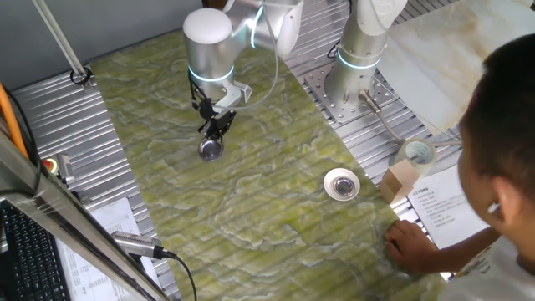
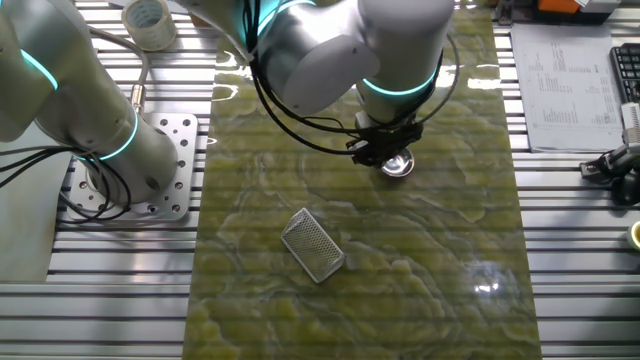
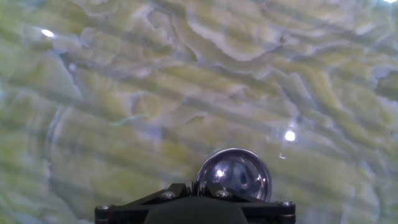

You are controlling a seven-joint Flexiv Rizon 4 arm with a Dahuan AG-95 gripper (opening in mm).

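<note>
A small round shiny metal bowl is at my gripper, over the left part of the green marbled board. In the wrist view the bowl shows at the bottom, its left rim at the fingertips of my gripper. The fingers are closed together on that rim, and the bowl hangs off to the right of them. From the opposite side, the bowl peeks out beside the gripper. How high it is above the board is hard to tell.
A white plate with a round metal piece on it sits near the board's right edge. A metal grater lies on the board. A person's hand rests at the edge. Much of the board is bare.
</note>
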